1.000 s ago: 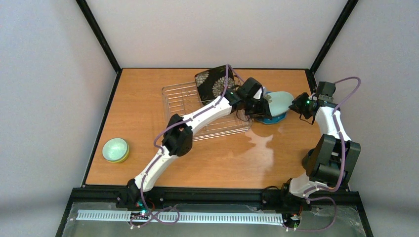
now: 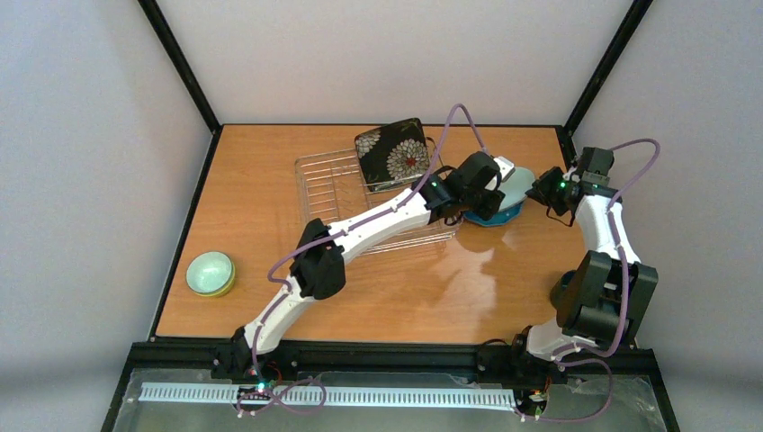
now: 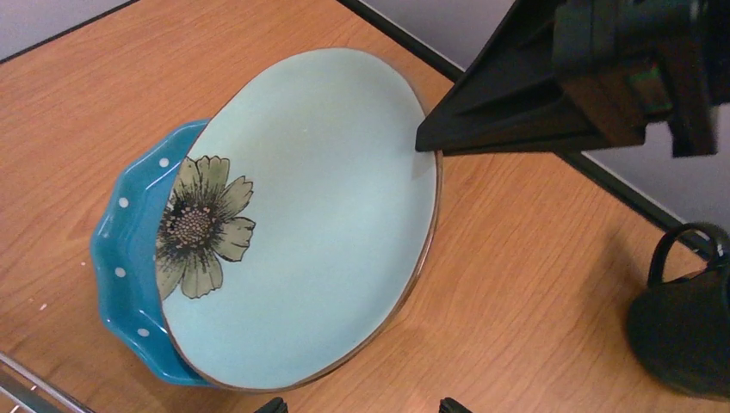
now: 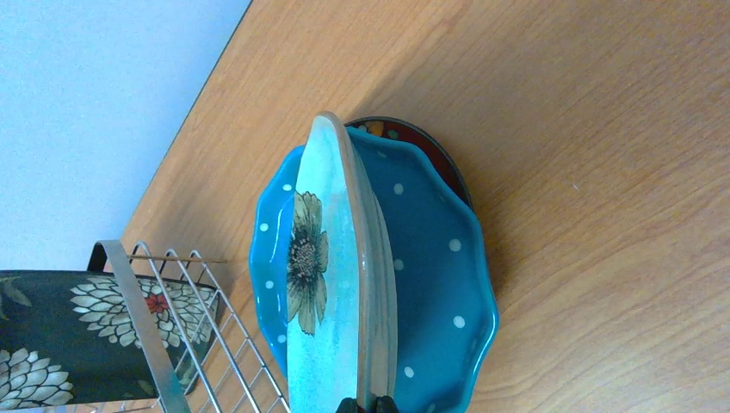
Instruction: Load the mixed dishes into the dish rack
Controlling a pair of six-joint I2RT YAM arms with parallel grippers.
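A pale blue plate with a flower print (image 3: 318,215) is tilted above a wavy-edged blue dish with white dots (image 4: 439,284). My right gripper is shut on the plate's rim. Facing it from the left, my left gripper stands open near the plate's lower edge, nothing between its fingers. In the top view the left arm's wrist covers part of the plate. The wire dish rack (image 2: 317,184) holds a black square plate with flowers (image 2: 393,155), leaning at its back.
A dark red patterned dish (image 4: 441,163) peeks out beneath the blue one. Stacked bowls (image 2: 210,273) sit at the table's left. Near the right arm is a dark mug (image 3: 684,323). The table's front middle is clear.
My left arm has moved right, bringing its gripper from over the rack's right side closer to the pale plate. The right arm and the plate have risen slightly.
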